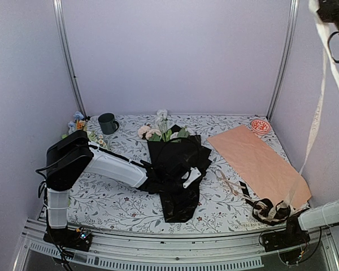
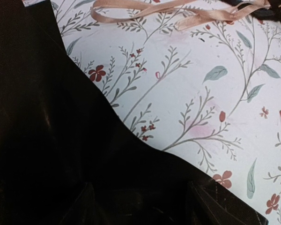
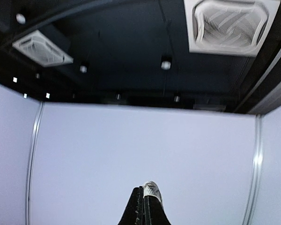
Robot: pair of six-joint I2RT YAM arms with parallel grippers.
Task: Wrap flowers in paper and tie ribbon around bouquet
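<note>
The bouquet, with pink and white flowers (image 1: pixel 152 132) in black wrapping paper (image 1: pixel 178 206), lies at the table's middle. Low over that wrapping is my left gripper (image 1: pixel 183 176); its dark fingers stand apart against black paper in the left wrist view, so contact is hard to judge. At the top view's upper right corner, my right gripper is raised high and shut, with a pale ribbon (image 1: pixel 315 127) at its tips. This ribbon hangs down to a tangle of black and pale ribbons (image 1: pixel 268 210) at the table's front right.
A pink paper sheet (image 1: pixel 257 161) covers the right of the table, with a red-and-white round item (image 1: pixel 260 126) behind it. A dark mug (image 1: pixel 108 123) and more flowers (image 1: pixel 79 121) occupy the back left. Bare patterned cloth (image 1: pixel 223 212) shows right of the bouquet.
</note>
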